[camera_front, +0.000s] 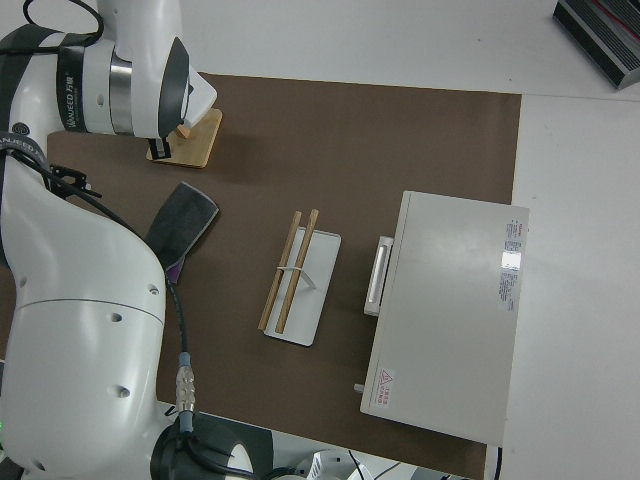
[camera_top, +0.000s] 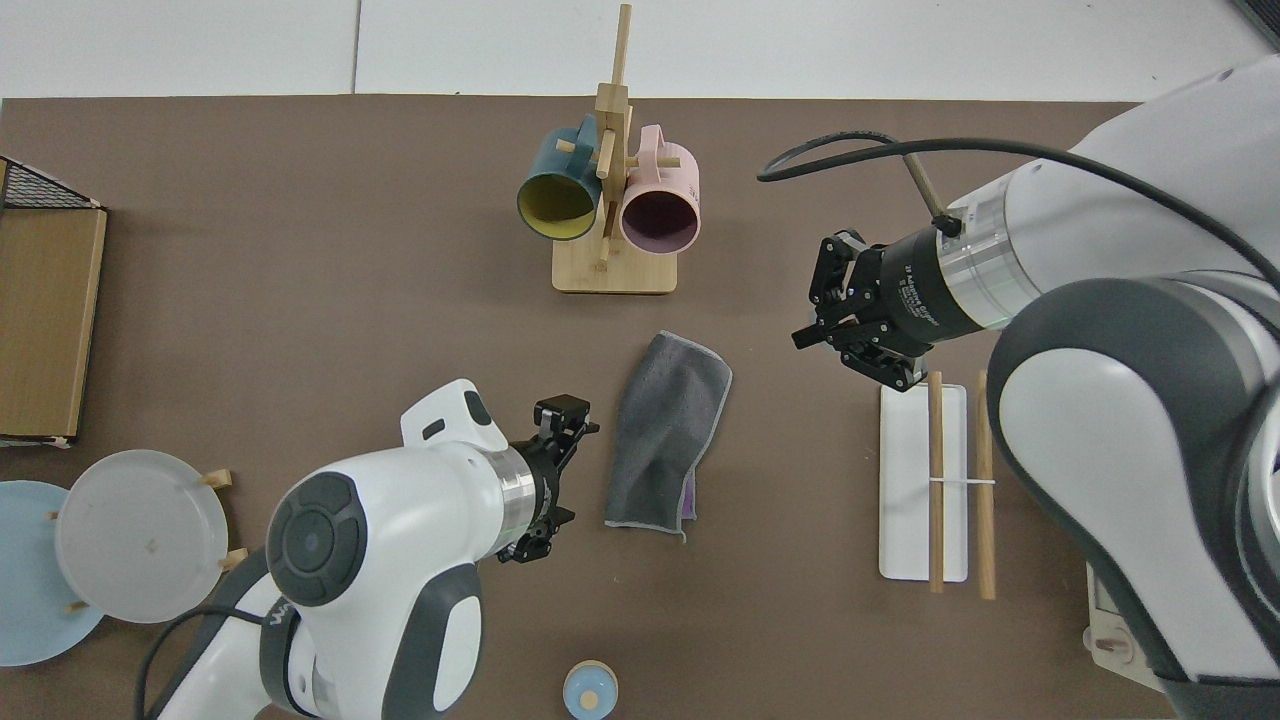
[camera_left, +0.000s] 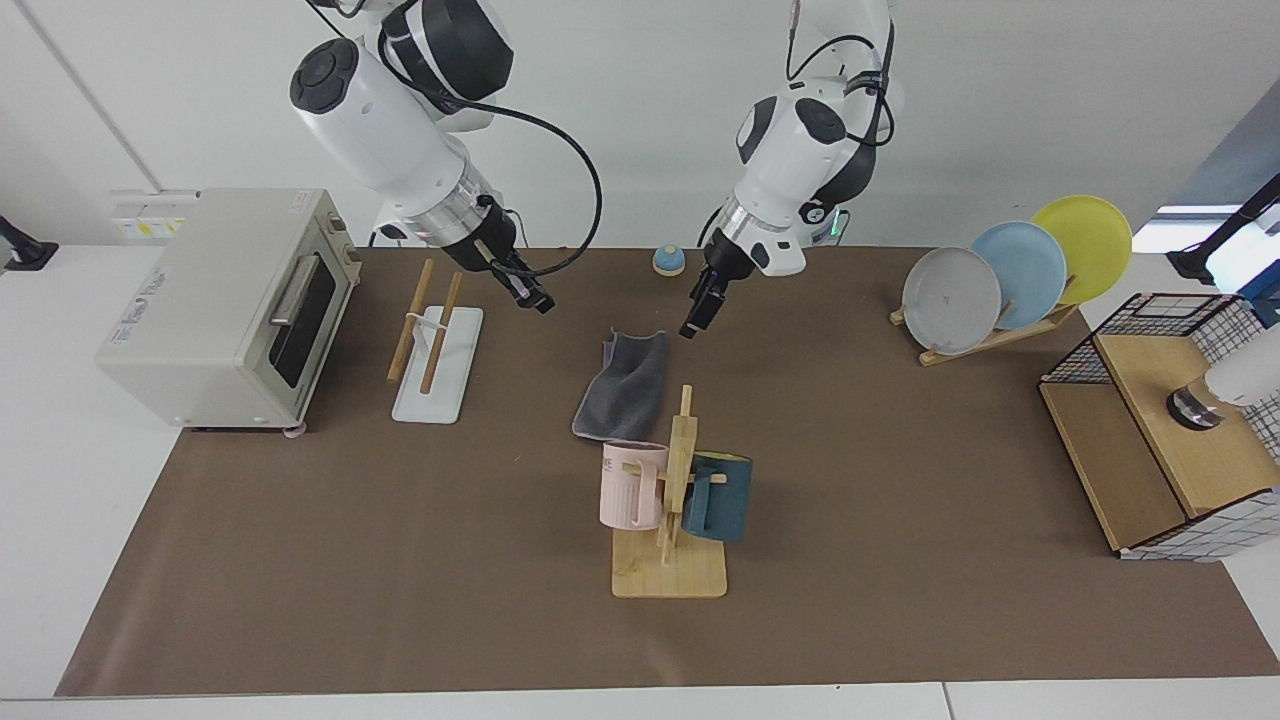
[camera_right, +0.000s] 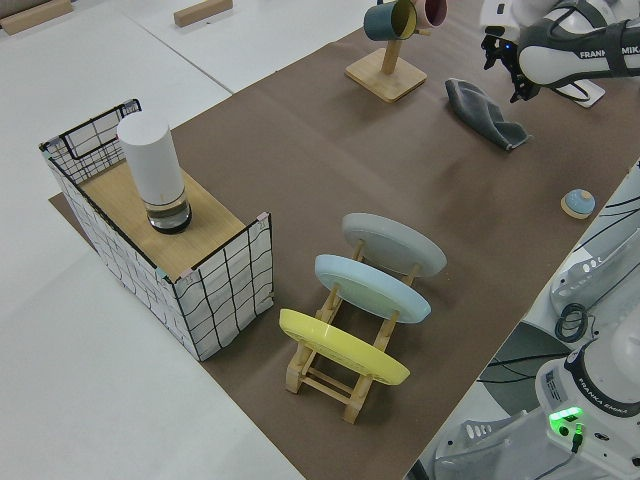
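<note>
In the top view, one black gripper (camera_top: 564, 444) hangs over the brown mat left of a grey cloth (camera_top: 666, 438); the other (camera_top: 840, 324) is above the right side, near a white board with two wooden rods (camera_top: 902, 480). Neither visibly holds anything; whether they are open or shut is unclear. A wooden stand (camera_top: 612, 278) bears a teal mug (camera_top: 559, 180) and a pink mug (camera_top: 660, 198). A small blue round object (camera_top: 589, 690) lies near the arms' side.
A rack holds white (camera_left: 948, 300), blue (camera_left: 1020, 264) and yellow plates (camera_left: 1086, 240). A wire-sided wooden shelf (camera_left: 1110, 468) and a white oven (camera_left: 210, 300) flank the mat. Bare mat surrounds the mug stand.
</note>
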